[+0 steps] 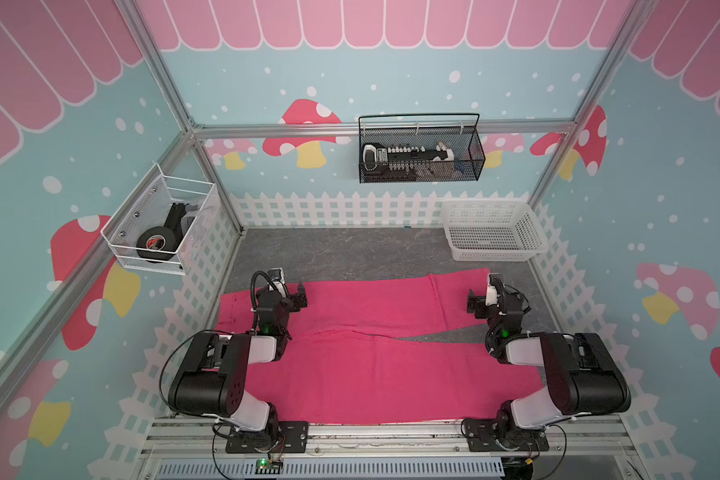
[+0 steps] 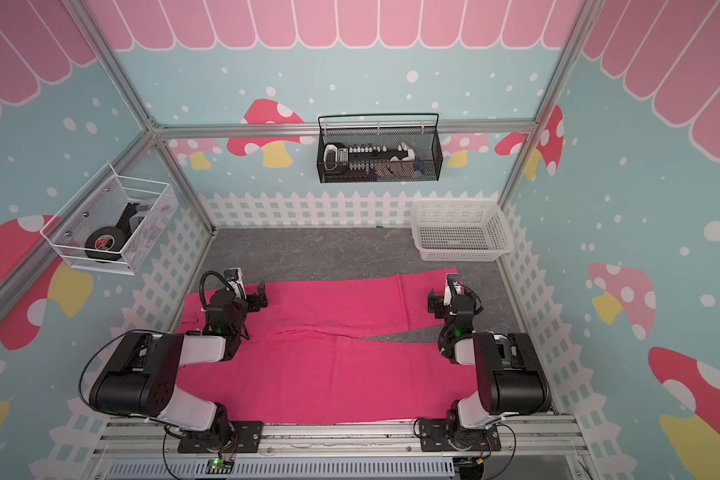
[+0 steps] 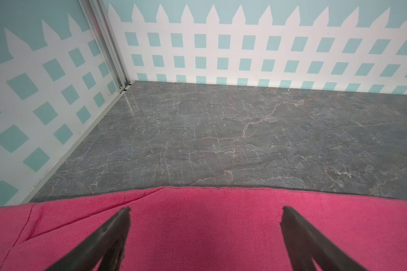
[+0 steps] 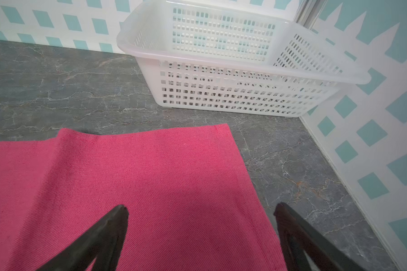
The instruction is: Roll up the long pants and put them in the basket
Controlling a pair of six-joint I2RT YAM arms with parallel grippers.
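Pink long pants (image 1: 376, 380) lie spread flat across the table, waist toward the left and the two legs running right, a narrow gap between them. The far leg (image 2: 336, 304) has a crease near its right end. My left gripper is open above the pants near the waist, with nothing between its fingers. My right gripper stands open over the right end of the far leg, also empty. In both top views the arms hide parts of the pants.
A white basket (image 1: 494, 254) stands at the back right, beyond the pants. Bare grey table (image 1: 336, 252) lies behind the pants. A black wire basket (image 1: 421, 176) and a white wire basket (image 1: 148, 260) holding tools hang on the frame.
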